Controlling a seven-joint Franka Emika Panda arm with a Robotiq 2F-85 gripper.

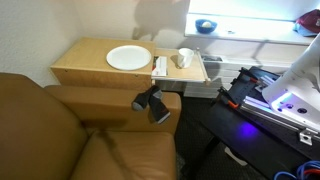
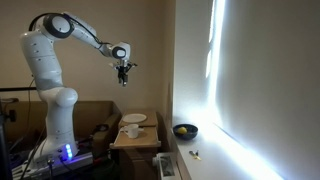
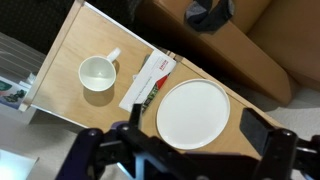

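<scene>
My gripper [image 2: 124,80] hangs high above the wooden table, well clear of everything on it. In the wrist view its two dark fingers [image 3: 136,142] stand wide apart at the bottom, so it is open and empty. The white plate [image 3: 193,114] lies flat on the table [image 1: 87,56], partly between the fingers in that view but far below them. Beside it is a white card or packet [image 3: 147,79] with something dark under its edge. A white mug [image 3: 98,73] stands upright near the table's other end.
A dark cloth item [image 1: 152,104] drapes over the brown sofa's armrest [image 1: 95,102]. On the windowsill sits a dark blue bowl [image 2: 185,131] with something yellow inside. A white radiator [image 1: 228,75] is beside the table. Air around the gripper is free.
</scene>
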